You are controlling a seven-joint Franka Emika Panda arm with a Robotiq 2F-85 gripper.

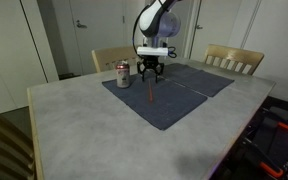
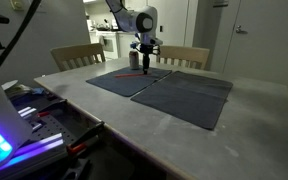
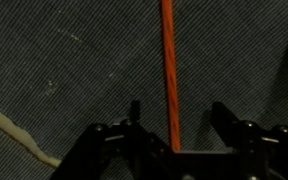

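Note:
A thin orange stick (image 1: 151,92) lies on the dark mat (image 1: 174,112). My gripper (image 1: 149,77) is low over the mat, near the stick's far end. Seen from the wrist view, the stick (image 3: 171,75) runs between the two dark fingers of the gripper, with a gap on either side. The fingers stand apart and nothing is gripped. Exterior view 2 has the gripper (image 2: 145,69) close to the stick (image 2: 131,75); contact cannot be made out there.
A can-like container (image 1: 122,74) stands left of the gripper at the mat's edge. A pale strip of table shows right of the stick, between the two mats. Another dark mat (image 2: 179,98) is bare, and the white table (image 1: 79,120) is clear on the left.

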